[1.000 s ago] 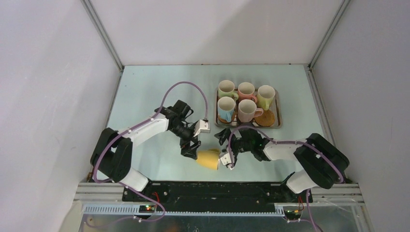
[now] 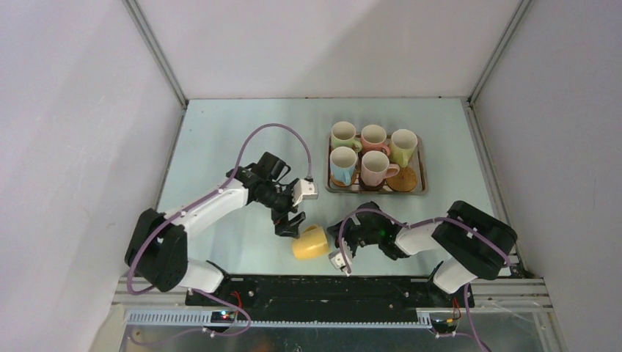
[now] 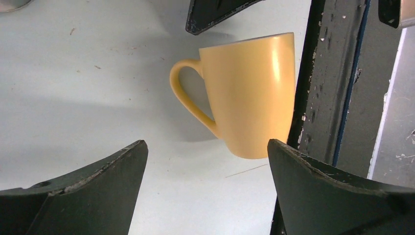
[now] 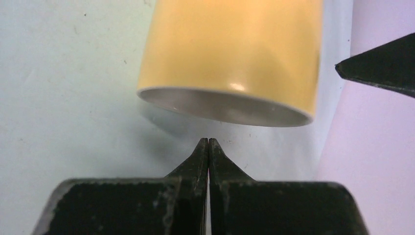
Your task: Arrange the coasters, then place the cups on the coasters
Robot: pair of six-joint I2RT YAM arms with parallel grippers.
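Observation:
The yellow cup (image 2: 311,243) lies on its side near the table's front edge, between my two arms. In the left wrist view, the cup (image 3: 252,95) has its handle toward the left, and my left gripper stands open with nothing between its fingers. My right gripper is shut, its tips together and empty, just off the cup's open mouth (image 4: 230,107). A bare round coaster (image 2: 402,180) sits at the front right of the tray (image 2: 424,183). In the top view, the left fingertips are largely hidden by the arm.
Several upright cups fill the other places in the tray, among them a pink cup (image 2: 374,168) left of the bare coaster and a light-blue cup (image 2: 342,165). Behind the left arm, the table (image 2: 227,139) is clear. A dark rail (image 2: 323,297) borders the front.
The cup has turned where it lies and shifted slightly left. My right gripper has moved a little left and toward the front edge. The left arm has shifted slightly left.

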